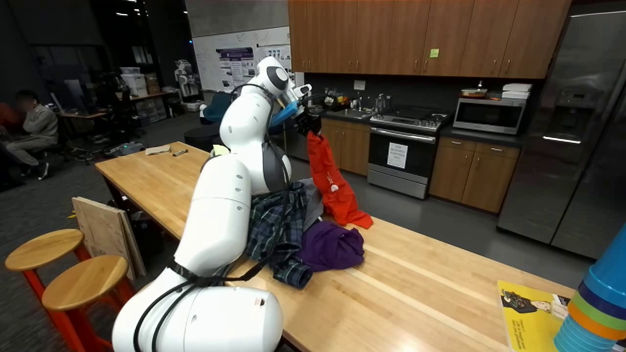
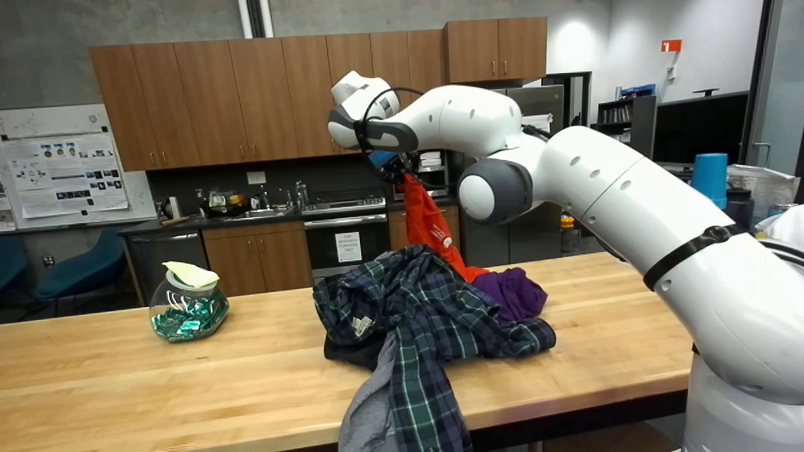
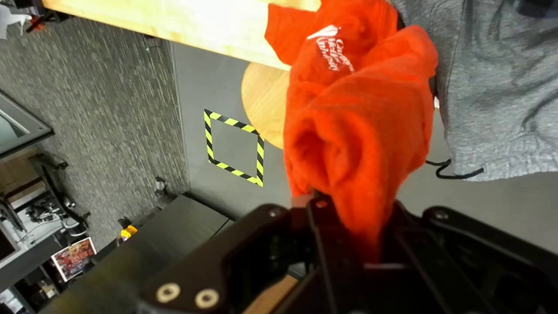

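A red shirt with white lettering [image 1: 331,182] hangs from my gripper [image 1: 311,126], its lower end resting at the table's far edge. In the wrist view, my gripper is shut on bunched red fabric, and the shirt [image 3: 361,115] stretches away beneath it. A green-and-navy plaid shirt [image 2: 429,301] lies crumpled on the table, one sleeve over the near edge. Beside it sits a bunched purple garment [image 1: 331,245]. A grey garment with a black drawstring [image 3: 497,99] lies next to the red shirt. The gripper is partly hidden by the arm in exterior view 2.
The wooden table [image 1: 411,275] is mostly clear to the right of the clothes. A glass jar of green-wrapped items [image 2: 188,309] stands at the left in exterior view 2. A yellow book [image 1: 528,317] and stacked blue cups [image 1: 604,287] occupy the right end.
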